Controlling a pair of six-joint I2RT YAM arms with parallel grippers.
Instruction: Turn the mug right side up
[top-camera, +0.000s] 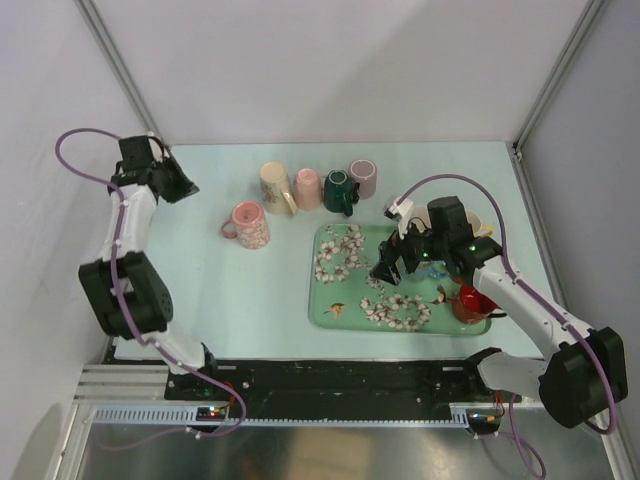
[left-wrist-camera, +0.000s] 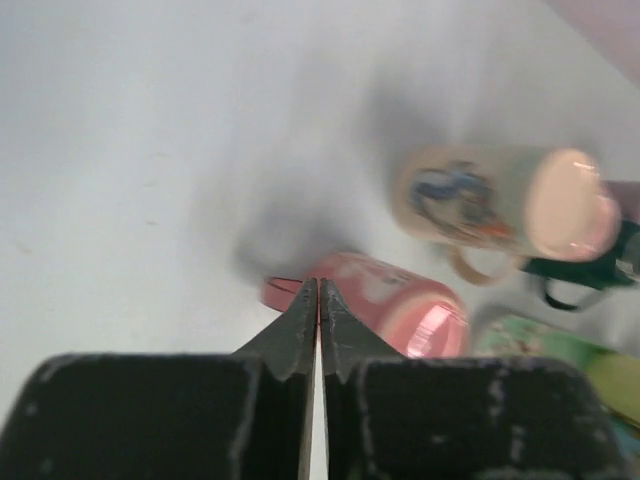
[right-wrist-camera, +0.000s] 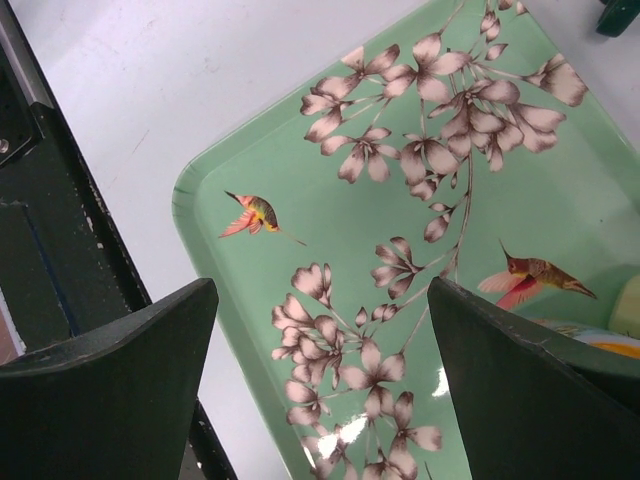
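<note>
A pink patterned mug (top-camera: 250, 226) stands on the pale table, its handle to the left in the top view; in the left wrist view it (left-wrist-camera: 380, 300) appears beyond the fingertips. My left gripper (top-camera: 186, 184) is raised at the table's far left, apart from the mug, shut with nothing visible between its fingers. My right gripper (top-camera: 388, 258) hangs open over the green tray (right-wrist-camera: 330, 200), nothing between its fingers.
A cream mug (top-camera: 276, 186), a pink mug (top-camera: 308, 192), a dark green mug (top-camera: 337, 193) and a mauve mug (top-camera: 362, 176) line the back. Several mugs, including a red one (top-camera: 468, 306), are on the tray's right. The front left is clear.
</note>
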